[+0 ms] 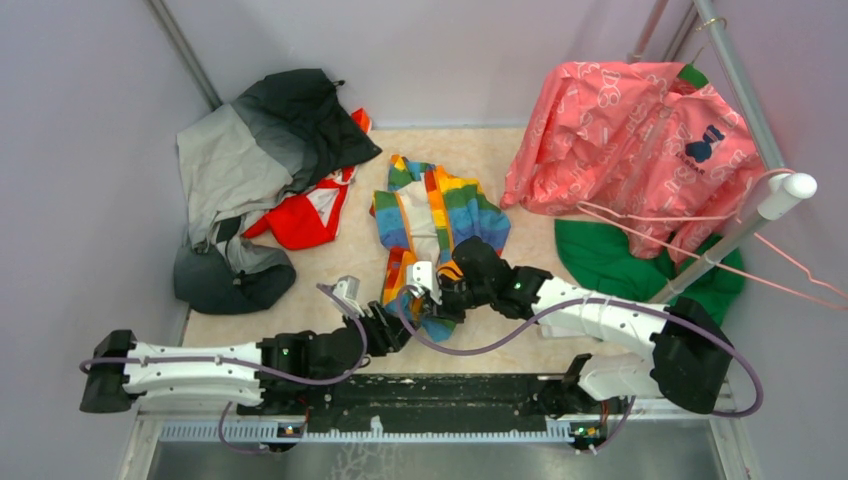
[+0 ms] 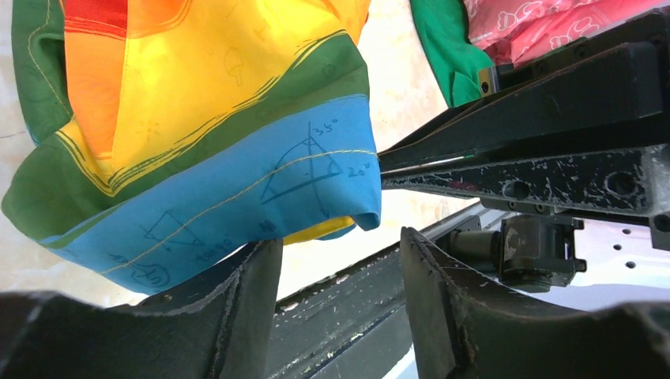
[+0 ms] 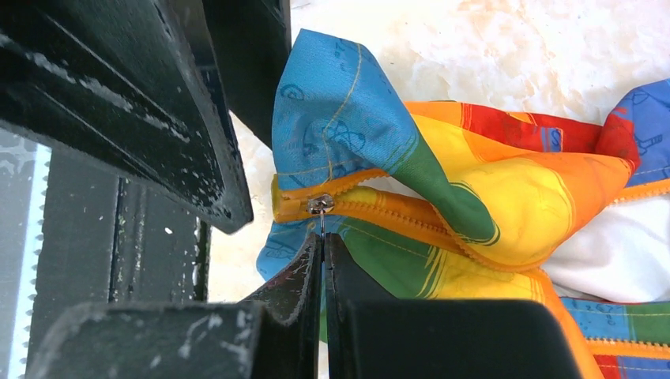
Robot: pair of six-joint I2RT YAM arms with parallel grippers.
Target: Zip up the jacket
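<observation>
The rainbow striped jacket (image 1: pixel 455 210) lies mid-table, its near hem folded up around the two grippers; its blue hem (image 2: pixel 237 189) fills much of the left wrist view. In the right wrist view, my right gripper is shut at the small metal zipper pull (image 3: pixel 321 204) on the orange zipper (image 3: pixel 395 213), its tips meeting on the thin tab. My left gripper stands open just below the hem, nothing visible between its fingers; in the top view it sits left of the right gripper.
Grey-black clothing (image 1: pixel 250 160) with red cloth is piled at left. A pink jacket (image 1: pixel 620 130) hangs at right above green cloth (image 1: pixel 610 250), beside a white rack pole (image 1: pixel 730 245) and pink hangers. The grey walls close in on both sides.
</observation>
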